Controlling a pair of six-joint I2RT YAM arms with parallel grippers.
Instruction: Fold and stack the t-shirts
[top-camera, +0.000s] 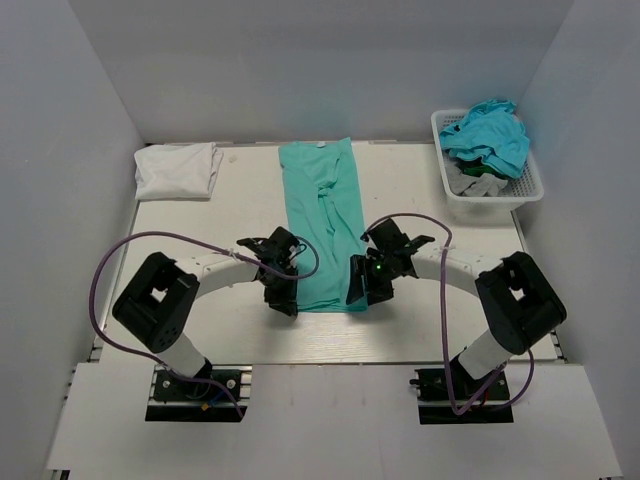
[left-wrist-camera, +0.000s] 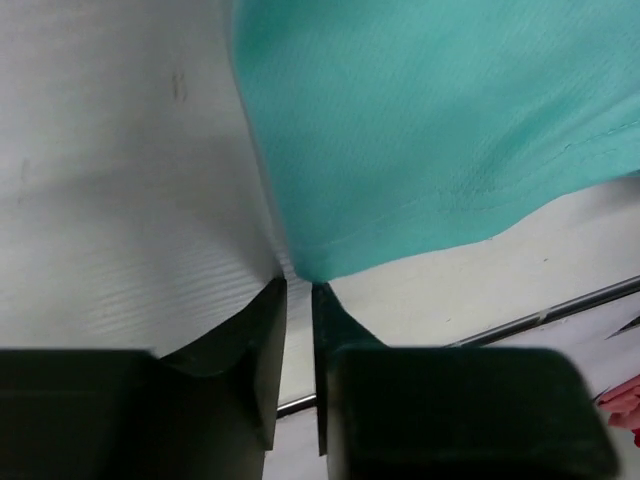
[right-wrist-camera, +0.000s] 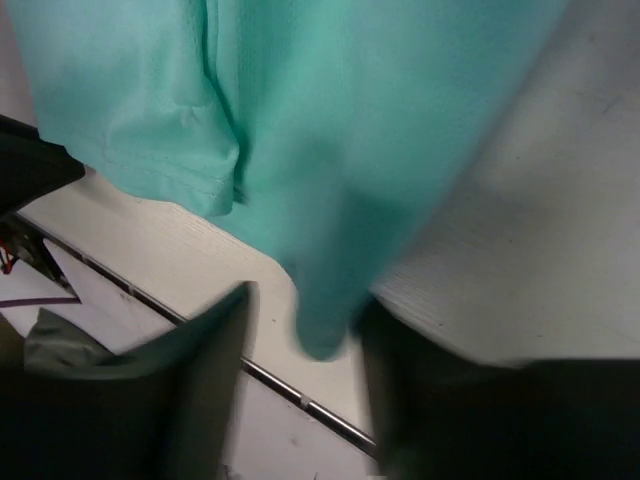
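Observation:
A teal t-shirt (top-camera: 328, 225) lies folded into a long strip down the middle of the table. My left gripper (top-camera: 290, 308) is low at the strip's front left corner. In the left wrist view its fingers (left-wrist-camera: 262, 335) are a narrow gap apart, and the shirt's corner (left-wrist-camera: 318, 262) reaches their tips; whether it is pinched cannot be told. Over the front right corner is my right gripper (top-camera: 357, 288). The right wrist view shows its blurred fingers (right-wrist-camera: 215, 350) apart, with the teal corner (right-wrist-camera: 325, 325) hanging between them, nearer the right finger.
A folded white cloth (top-camera: 177, 172) rests at the back left. At the back right, a white basket (top-camera: 482, 203) holds a crumpled blue cloth (top-camera: 490, 135) and grey ones. Bare table lies on both sides of the strip; its front edge is close.

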